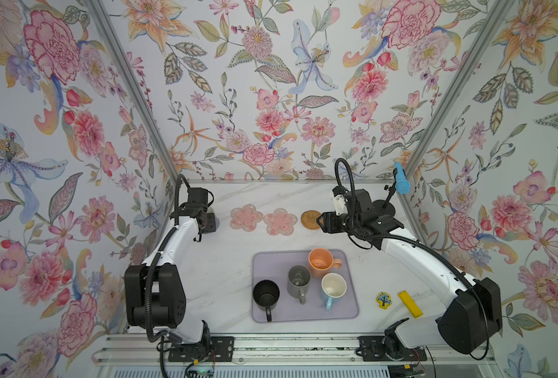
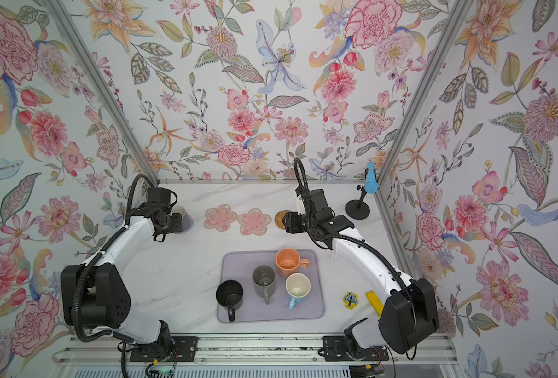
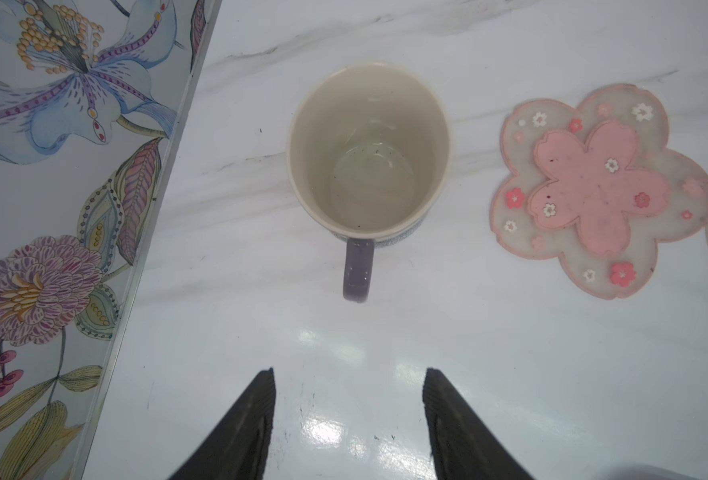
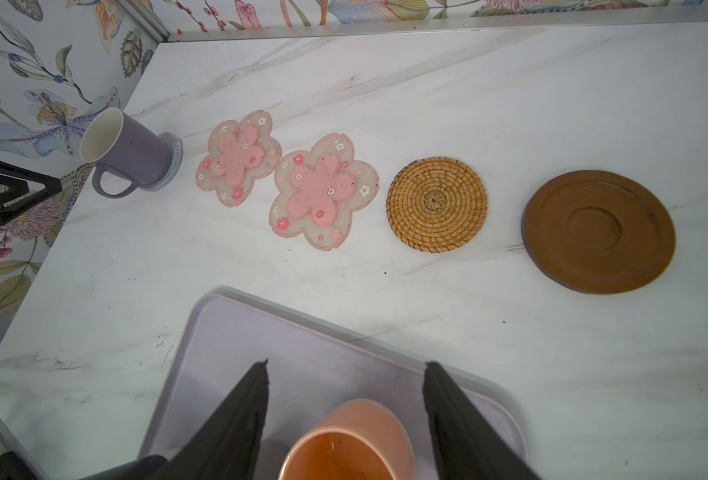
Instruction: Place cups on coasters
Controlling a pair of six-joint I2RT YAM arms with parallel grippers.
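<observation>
A purple cup with a cream inside [image 3: 370, 152] stands upright on a round coaster [image 3: 406, 233], most of which it hides. My left gripper is part open short of the cup's handle, nothing between its fingers. Two pink flower coasters [image 4: 238, 157] [image 4: 322, 192], a woven coaster [image 4: 436, 204] and a brown coaster [image 4: 598, 232] lie bare. On the purple tray [image 1: 348, 308] stand an orange cup [image 1: 320, 263], a grey cup [image 1: 298, 281], a black cup [image 1: 266, 294] and a light blue cup with a cream inside. Above the tray's far edge, my right gripper is open and empty.
A blue-headed stand [image 2: 357, 209] rises at the back right. By the right arm's base lie a yellow block [image 1: 410, 303] and a small yellow tree piece [image 1: 383, 300]. Floral walls close in the left, back and right sides.
</observation>
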